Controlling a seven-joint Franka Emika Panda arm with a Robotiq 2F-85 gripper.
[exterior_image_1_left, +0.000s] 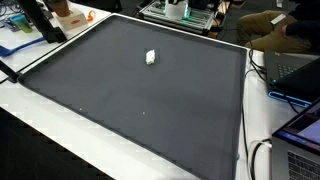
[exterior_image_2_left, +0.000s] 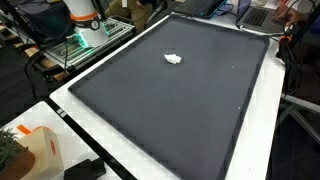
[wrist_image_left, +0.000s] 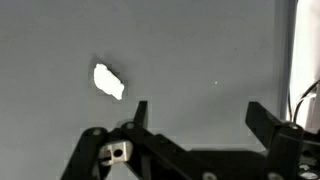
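A small, crumpled-looking white object (exterior_image_1_left: 150, 57) lies alone on the dark grey mat (exterior_image_1_left: 140, 100). Exterior view 2 also shows this white object (exterior_image_2_left: 173, 58), toward the far side of the mat. From the wrist, the white object (wrist_image_left: 108, 81) appears left of and beyond my fingertips, lying apart from them. My gripper is open, with only bare mat visible between its spread fingers. Neither exterior view shows the gripper clearly. What the white object is made of, I cannot tell.
Most of the mat is bare, edged by a white table border (exterior_image_2_left: 255, 130). Laptops (exterior_image_1_left: 297, 145) and cables line one side. A potted plant (exterior_image_2_left: 12, 152) and an orange-and-white box (exterior_image_2_left: 42, 145) stand off the mat's near left corner.
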